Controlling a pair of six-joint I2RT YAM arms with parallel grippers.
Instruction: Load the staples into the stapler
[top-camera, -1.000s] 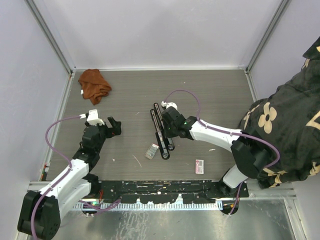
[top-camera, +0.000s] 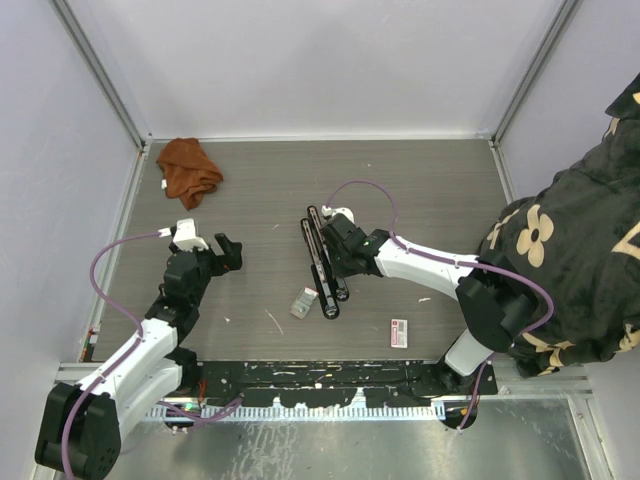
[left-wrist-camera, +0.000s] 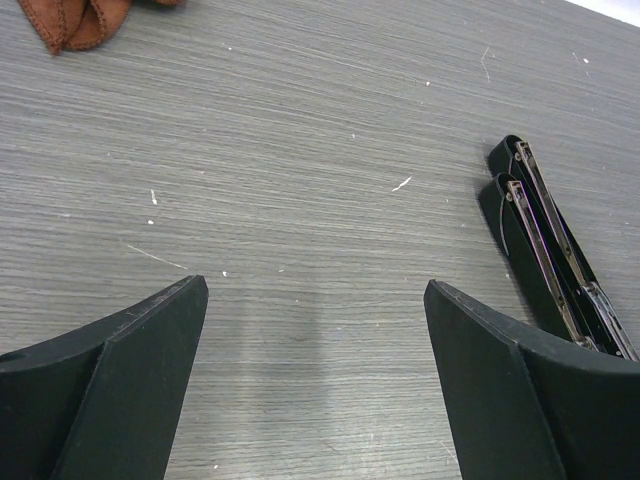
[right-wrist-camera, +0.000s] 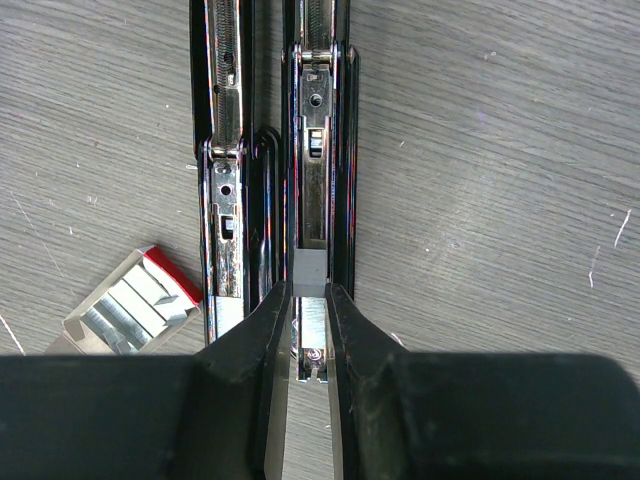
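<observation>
Two opened black staplers lie side by side: the left stapler (right-wrist-camera: 224, 180) and the right stapler (right-wrist-camera: 315, 150), their metal channels facing up. My right gripper is over the right stapler's channel, shut on a small grey staple strip (right-wrist-camera: 310, 268). Whether that strip touches the channel is hard to tell. Behind the fingertips, a lighter strip (right-wrist-camera: 313, 322) shows in the same channel. Another pale strip (right-wrist-camera: 229, 312) sits in the left stapler. Away to the left, my left gripper stands open above bare table, with the staplers at the right edge of its view.
An opened staple box (right-wrist-camera: 135, 305) with strips inside lies left of the staplers. Nearer the front right is a second small box (top-camera: 399, 333). A brown cloth (top-camera: 187, 171) occupies the back left corner. Bare table lies between the left arm and the staplers.
The right forearm and its elbow have shifted very slightly, while the right gripper stays over the staplers. The left arm, staplers and boxes look unmoved.
</observation>
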